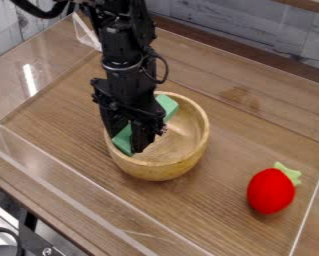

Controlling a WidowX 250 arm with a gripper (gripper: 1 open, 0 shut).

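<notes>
A black robot arm reaches down from the top left to my gripper [135,128], which is low inside a round tan wooden bowl [191,150]. A green object [127,142] lies in the bowl under the gripper, and my gripper appears shut on it, though the fingertips are partly hard to make out against it.
A red strawberry-like object [271,190] with a pale green top lies on the wooden table [68,190] at the right. The table around the bowl's left and the back right is clear. A raised edge runs along the top right.
</notes>
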